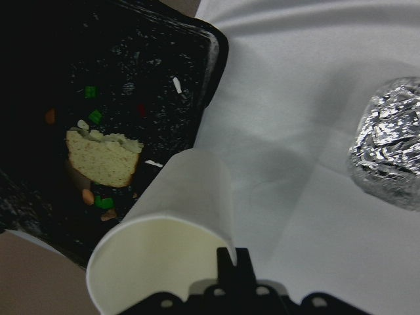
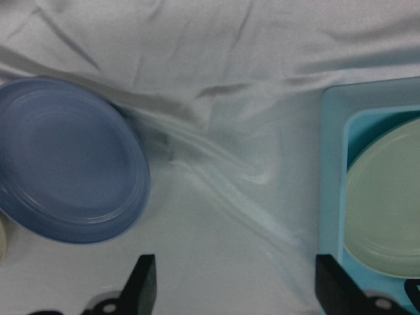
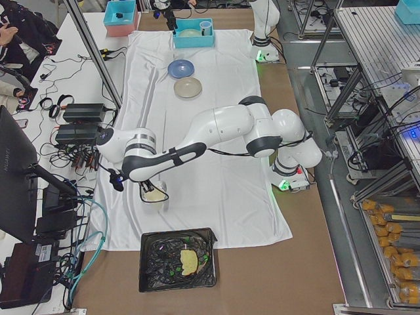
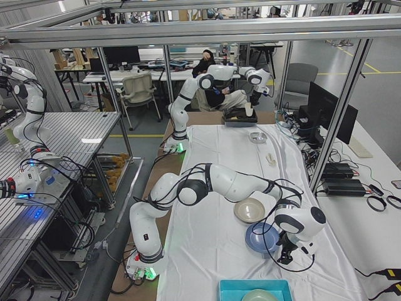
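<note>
A white cup (image 1: 161, 223) (image 3: 156, 195) (image 4: 249, 112) is held tilted in my left gripper (image 4: 253, 102), which is shut on its rim. Below are a black lined tray (image 1: 164, 65) (image 3: 147, 275) with a bread piece (image 1: 102, 157) and small scraps, and a foil container (image 1: 387, 138) (image 4: 257, 137) on the cloth. At the other end, my right gripper (image 4: 289, 251) stands open and empty above the cloth, between a blue plate (image 2: 65, 157) and a blue bin (image 2: 335, 164) holding a pale green plate (image 2: 387, 203).
A beige plate (image 4: 249, 211) lies beside the blue plate. The middle of the white cloth (image 3: 216, 197) is largely clear. Cluttered side desks with monitors and cables border the workspace, with metal frame posts (image 4: 338, 119) at its edges.
</note>
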